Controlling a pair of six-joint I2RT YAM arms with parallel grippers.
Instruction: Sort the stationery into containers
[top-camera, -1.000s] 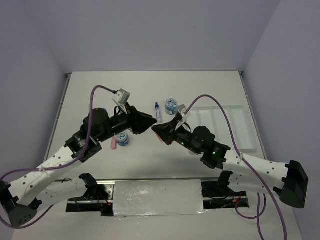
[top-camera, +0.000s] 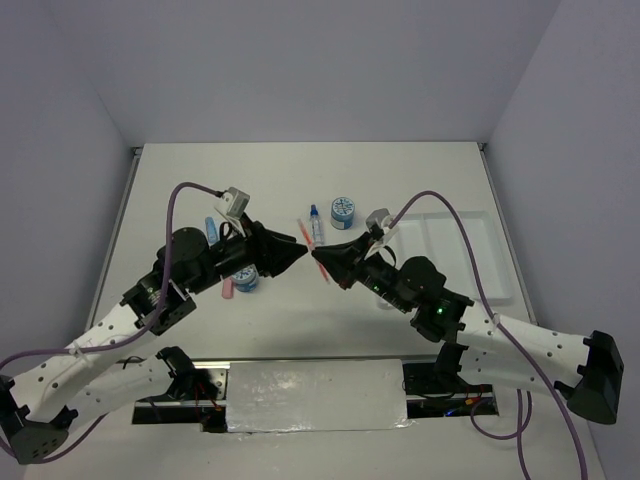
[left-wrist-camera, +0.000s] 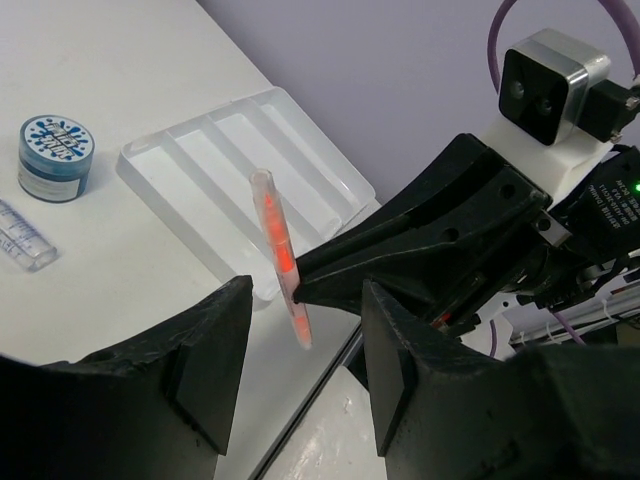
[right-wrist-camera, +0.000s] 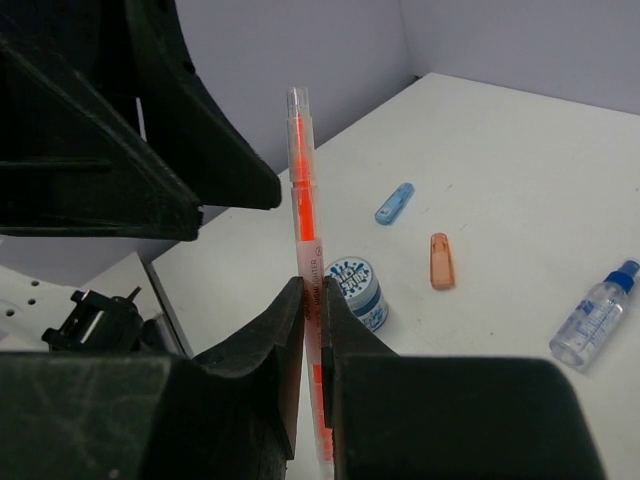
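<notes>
My right gripper (top-camera: 330, 258) is shut on an orange-filled clear marker (left-wrist-camera: 276, 236), held upright in mid-air in the middle of the table (top-camera: 300, 330). My left gripper (top-camera: 298, 250) stands open just left of it, facing the marker with nothing between its fingers. On the table lie a clear bottle with a blue cap (right-wrist-camera: 590, 325), a pink-orange eraser (right-wrist-camera: 441, 262), a blue item (right-wrist-camera: 394, 204), and two blue-labelled jars (top-camera: 342, 212) (right-wrist-camera: 365, 300).
A white compartment tray (top-camera: 480, 240) sits at the right of the table, behind my right arm. The back of the table is clear, and walls border it at the back and sides.
Over the last second my left gripper drew back left from the marker. My right gripper shifted slightly right, still holding the marker.
</notes>
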